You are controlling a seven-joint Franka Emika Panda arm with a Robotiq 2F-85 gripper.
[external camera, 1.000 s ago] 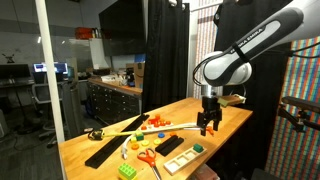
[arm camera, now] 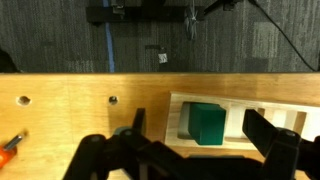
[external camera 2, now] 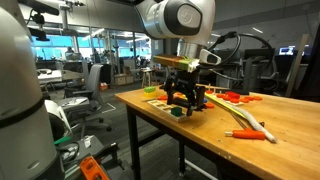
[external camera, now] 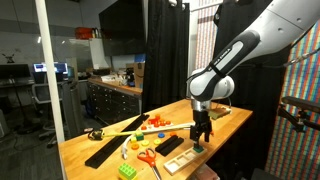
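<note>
A dark green block (arm camera: 207,124) rests in the end part of a pale wooden tray (arm camera: 180,104), close to the table edge. My gripper is open above it, its two dark fingers apart on either side of the block in the wrist view. In exterior view 1 the gripper (external camera: 201,140) hangs low over the far end of the tray (external camera: 177,162). From the other side, exterior view 2 has the green block (external camera 2: 178,111) just under the gripper (external camera 2: 180,100). Whether the fingertips touch the block, I cannot tell.
On the table (external camera: 75,150) lie orange scissors (external camera: 149,157), a bright green block (external camera: 127,172), a black tray (external camera: 170,145) and several coloured toys. Beyond the table edge the floor (arm camera: 50,45) drops away. An orange-handled tool (external camera 2: 247,134) lies apart at the table's other end.
Over the last second my gripper has come down and slightly to the left in exterior view 1, from above the table to the green block. The tray has stayed put.
</note>
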